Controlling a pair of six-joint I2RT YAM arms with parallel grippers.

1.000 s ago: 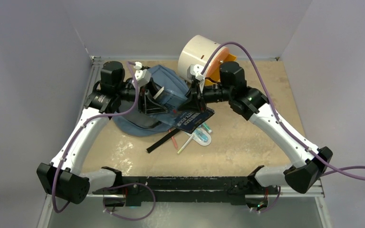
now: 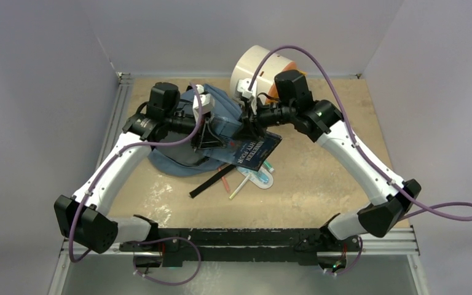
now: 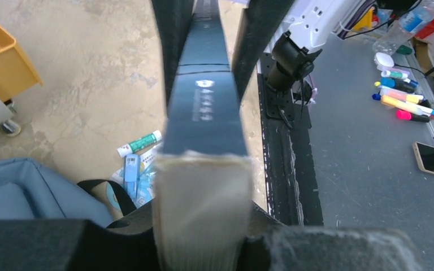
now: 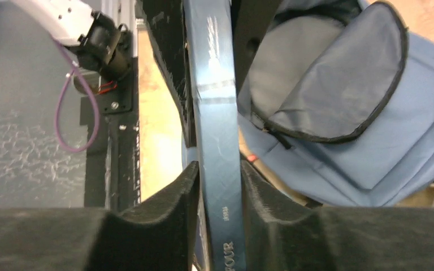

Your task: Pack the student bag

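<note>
A dark blue book titled Nineteen Eighty-Four hangs above the table's middle, both grippers on it. At its left part my left gripper is shut on it, with the spine running away between the fingers in the left wrist view. My right gripper also has its fingers pressed to both sides of the book, and the spine fills the gap in the right wrist view. The blue-grey student bag lies open beneath the left arm, partly hidden; its grey flap shows in the right wrist view.
Near the bag lie a black strap, a pale stick, a green-and-white tube and a blue-and-white packet. A white cylinder with an orange part stands behind. The table's right side is clear.
My left gripper has moved right along the book, closer to the right gripper. The book has shifted slightly right, and the right arm has changed pose a little.
</note>
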